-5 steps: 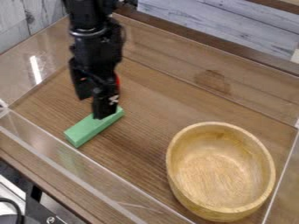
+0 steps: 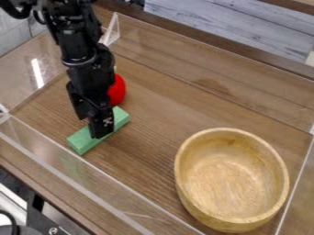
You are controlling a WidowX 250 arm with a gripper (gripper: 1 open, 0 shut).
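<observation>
My black gripper [image 2: 98, 119] hangs in the left half of the camera view, its lower end directly over a green bar [image 2: 88, 139] lying diagonally on the wooden table; it stands open, and whether its fingers touch the bar is hard to tell. A red object [image 2: 117, 88] sits just behind the gripper, partly hidden by it.
A tan round bowl [image 2: 230, 179] fills the lower right of the table. The middle and back right are clear wood [image 2: 208, 83]. The table's raised edges run along the left and back.
The gripper has moved left and down onto the area of the green bar. The bar, red object and bowl appear in about the same places.
</observation>
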